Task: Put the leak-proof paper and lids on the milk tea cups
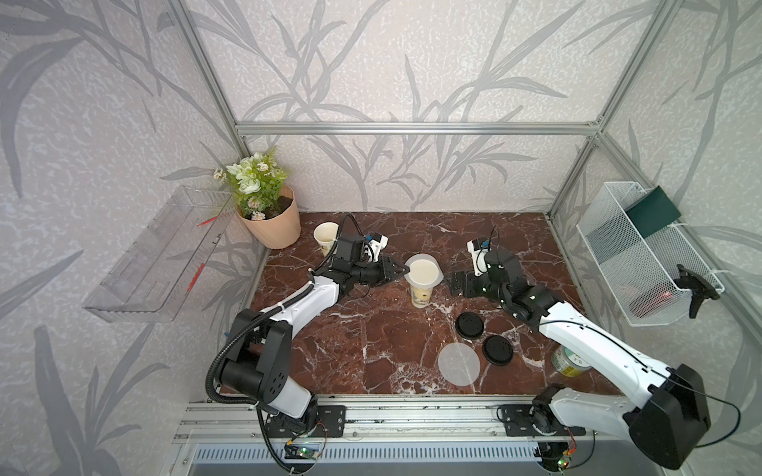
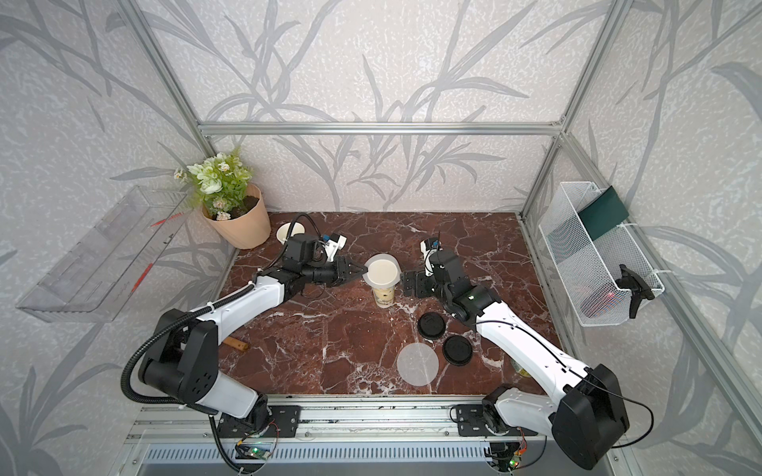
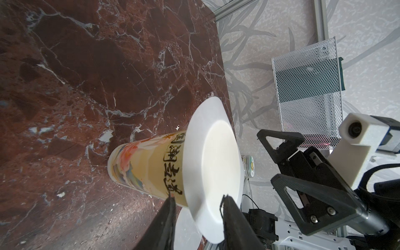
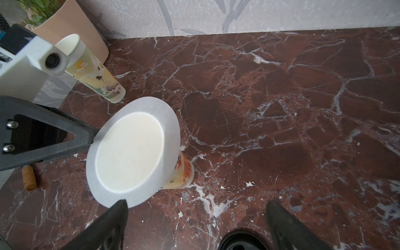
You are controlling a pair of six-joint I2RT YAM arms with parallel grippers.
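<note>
A printed milk tea cup stands upright mid-table with a translucent paper disc over its top, white beneath the middle. My left gripper is at the disc's left edge, fingers part open around that edge; contact is unclear. My right gripper stands open right of the cup, apart from the disc. A second translucent disc lies flat near the front. A second cup stands at the back left.
Two black lids lie right-front of the cup. A potted plant is at the back left, a tin at the front right. The back-right table is clear.
</note>
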